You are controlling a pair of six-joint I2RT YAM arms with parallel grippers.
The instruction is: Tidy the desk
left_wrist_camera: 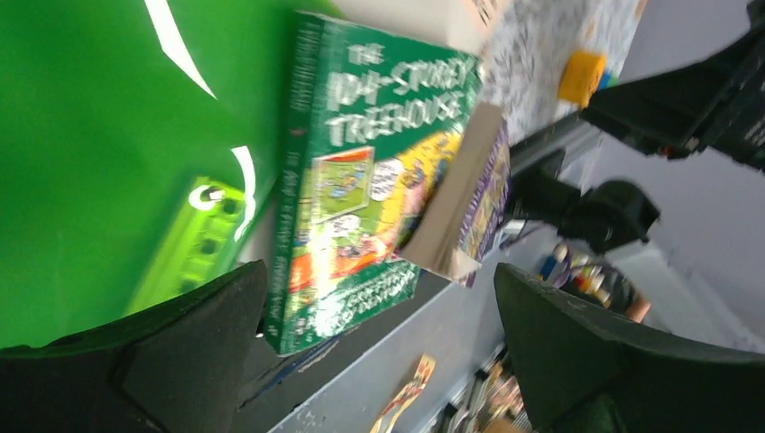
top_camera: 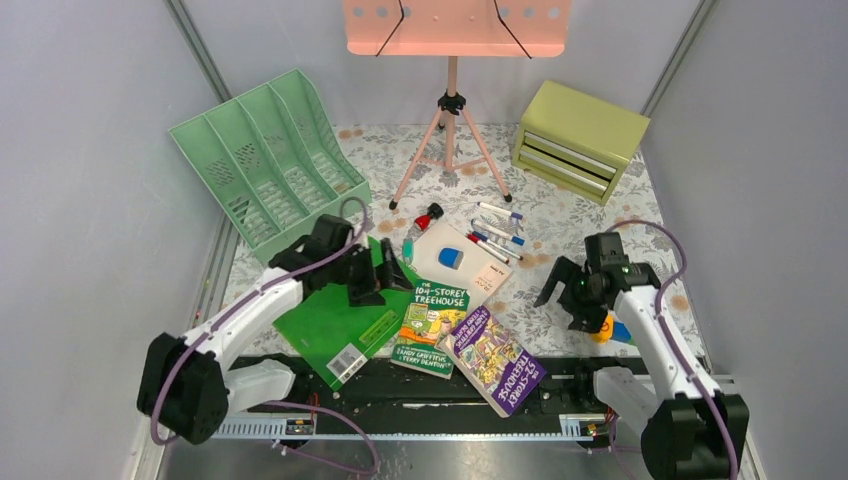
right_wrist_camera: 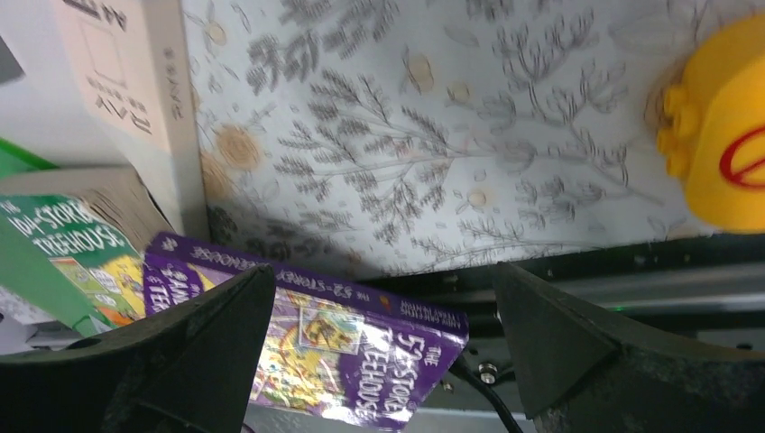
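A green folder (top_camera: 335, 318) lies at the left of the desk, partly under my left gripper (top_camera: 392, 278), which hangs open above it near the green treehouse book (top_camera: 432, 325). In the left wrist view that book's cover (left_wrist_camera: 361, 180) shows between the spread fingers. The purple treehouse book (top_camera: 493, 360) overlaps its right side and juts past the desk's front edge. Under both books' upper ends is a pale book (top_camera: 455, 260) bearing a blue object (top_camera: 451, 258). My right gripper (top_camera: 553, 303) is open and empty above bare cloth, right of the purple book.
A green divided rack (top_camera: 270, 160) stands at back left, a pink tripod stand (top_camera: 450, 130) at back centre, an olive drawer box (top_camera: 580, 140) at back right. Several markers (top_camera: 497, 235) lie mid-desk. A yellow toy (top_camera: 605, 329) sits by the right arm.
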